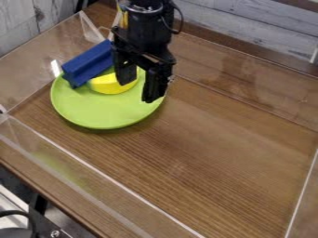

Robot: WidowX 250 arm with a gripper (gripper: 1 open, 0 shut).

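Observation:
My black gripper (139,74) is over the green plate (99,112) at the upper middle, open, its two fingers pointing down. On the plate, left of the gripper and partly behind it, sits a yellow object (107,84). A blue block (85,63) lies along the plate's upper-left side, beside the yellow object. I cannot tell whether the fingers touch anything.
The wooden table (211,158) is bare to the right and front. Pale boards border it at the back and left. A small yellow item at the top is partly hidden behind the arm.

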